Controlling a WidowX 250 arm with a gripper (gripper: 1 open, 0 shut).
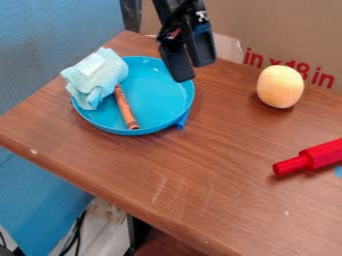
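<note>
A black gripper (185,55) hangs from the top of the view, over the back right part of a blue plate (167,100); whether it is open or shut is not clear. On the plate lie a crumpled pale cloth (94,75) at the left and an orange stick-like object (126,106) beside it. A pale yellow, egg-shaped object (279,86) stands to the right of the plate. A red cylinder, like a rolling pin (313,156), lies at the right edge.
The wooden table (174,185) is clear across its front and middle. A cardboard panel (301,30) stands behind it, and a blue padded surface (34,50) is at the left. A small blue item lies under the plate's right side.
</note>
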